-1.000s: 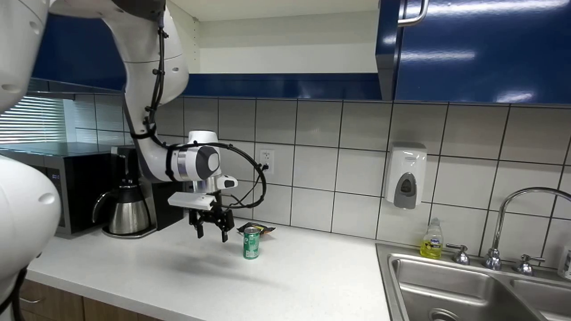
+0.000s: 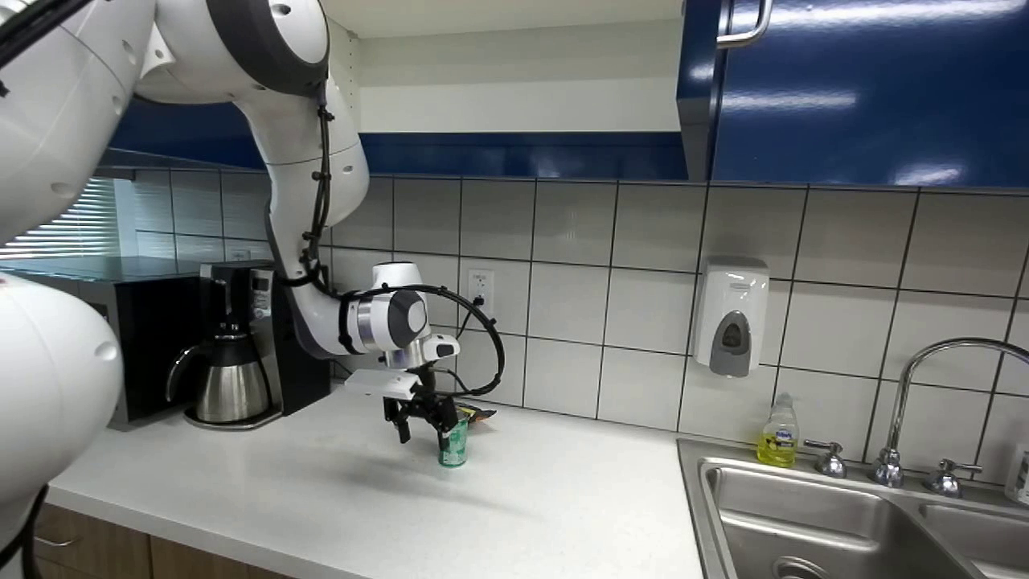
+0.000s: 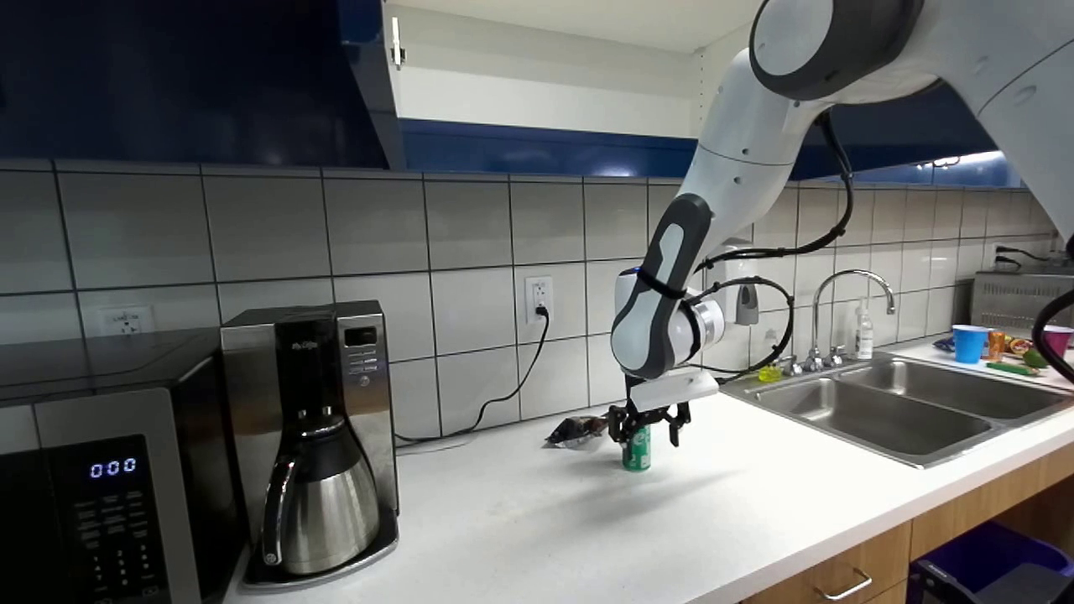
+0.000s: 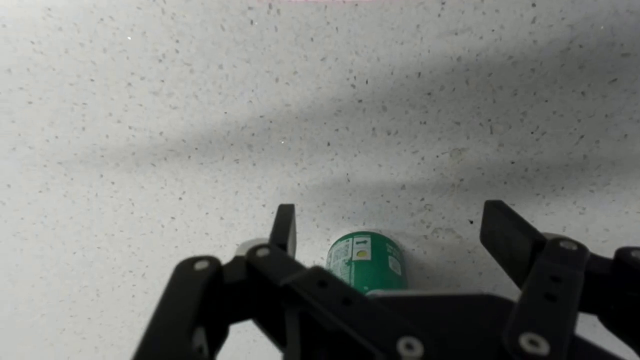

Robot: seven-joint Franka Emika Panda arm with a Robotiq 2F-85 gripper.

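Observation:
A green can (image 2: 453,449) stands upright on the white counter in exterior view 1, its upper part partly covered by the black fingers. My gripper (image 2: 422,438) is open at the height of the can's upper half. Seen in exterior view 2, the can (image 3: 636,450) is below and between the spread fingers of the gripper (image 3: 650,453). Looking down in the wrist view, the can (image 4: 367,261) lies within the span of the open gripper, nearer the left finger. The gripper's black body hides the can's upper part there.
A dark snack bag (image 3: 576,431) lies on the counter behind the can, near the wall. The coffee maker (image 3: 312,443) and microwave (image 3: 101,483) stand to one side, the sink (image 2: 820,521) to the other. Counter in front of the can is clear.
The arm has moved right and down in exterior view 1, bringing the open gripper from left of the can to the can itself. The can has stayed put.

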